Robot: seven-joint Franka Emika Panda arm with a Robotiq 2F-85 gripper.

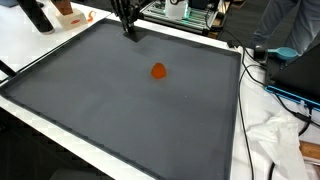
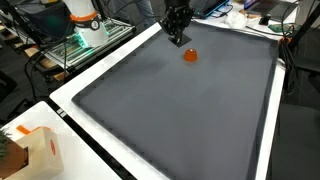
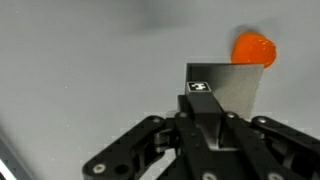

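An orange-red round piece point(image 1: 158, 71) lies on the grey board point(image 1: 110, 90); it also shows near the far edge in exterior view 2 point(image 2: 191, 55) and at the upper right of the wrist view point(image 3: 253, 49). My gripper is shut on a grey, flat-faced block point(image 3: 240, 84), whose square face sticks out beyond the fingertips. In the wrist view the block's corner comes close to the orange piece. Exterior view 2 has the block point(image 2: 180, 40) as a small dark shape just left of the orange piece. Whether it touches the board cannot be told.
Much of the board is bare. A white cloth or bag point(image 1: 275, 145) and dark cables point(image 1: 262, 75) lie beyond its right side in exterior view 1. An orange-and-white object point(image 2: 45, 155) stands at the lower left in exterior view 2.
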